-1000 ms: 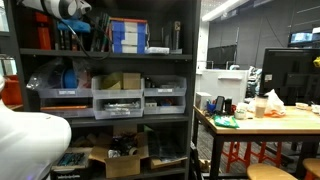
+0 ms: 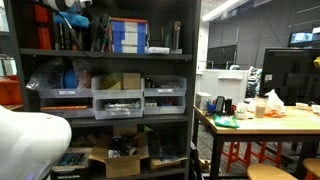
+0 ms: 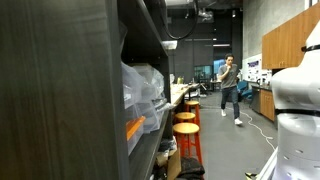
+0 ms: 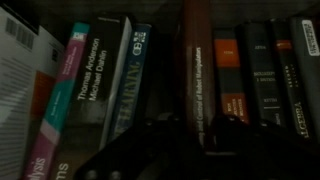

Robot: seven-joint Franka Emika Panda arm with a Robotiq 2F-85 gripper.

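A reddish-brown book [image 4: 198, 75] with light lettering stands upright in the wrist view, nearer to the camera than the row behind it. My gripper is shut on the lower part of its spine; the dark fingers barely show in the shade. At the upper left of exterior view 1, the arm reaches to the top shelf beside several books [image 2: 98, 33]. Which book it holds cannot be made out from there.
Close to the left of the held book is a blue book [image 4: 130, 80], and to the right a black and orange one [image 4: 230, 75]. Colourful boxes [image 2: 128, 36] occupy the top shelf's middle. Clear bins [image 2: 117, 103] fill the shelf below.
In exterior view 1 the arm's end at the top shelf has shifted slightly upward. The shelf contents and the table look the same.
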